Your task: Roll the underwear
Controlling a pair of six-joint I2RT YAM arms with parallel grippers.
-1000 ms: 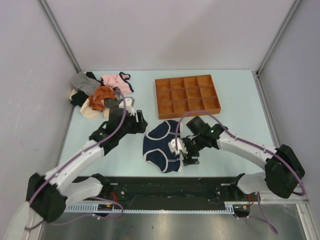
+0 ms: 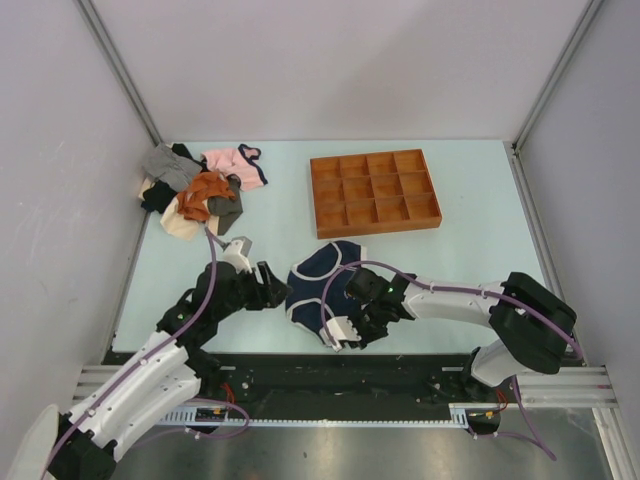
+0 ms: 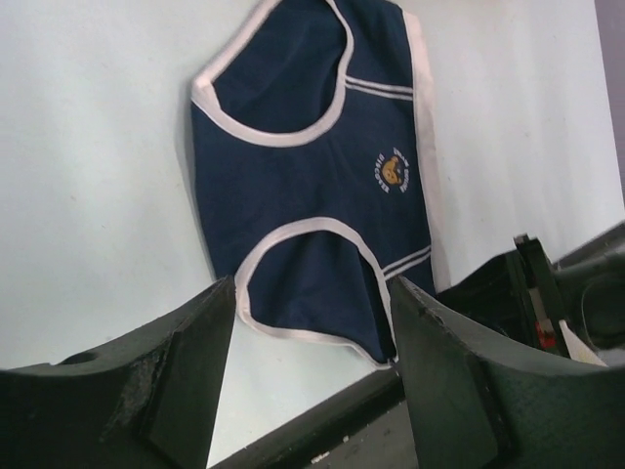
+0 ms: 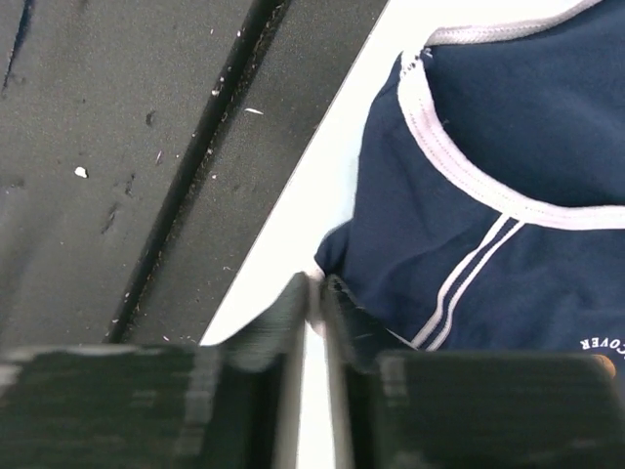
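Observation:
The dark navy underwear (image 3: 293,186) with pale pink trim lies flat at the table's front, a small bear print on one side. Around its near-left part, my left gripper stands open, its fingers wide apart with no cloth gripped. The right gripper is nearly closed at the underwear's front corner, and a small bunched fold of trim sits between its fingertips. From above, the right arm hides part of the garment's right side.
A brown compartment box (image 2: 376,192) stands empty behind the underwear. Several clothes lie in a pile (image 2: 200,188) at the back left. The table's front edge (image 2: 300,353) runs close by the garment. Bare table extends on the right.
Both arms came forward and down toward the underwear's front edge.

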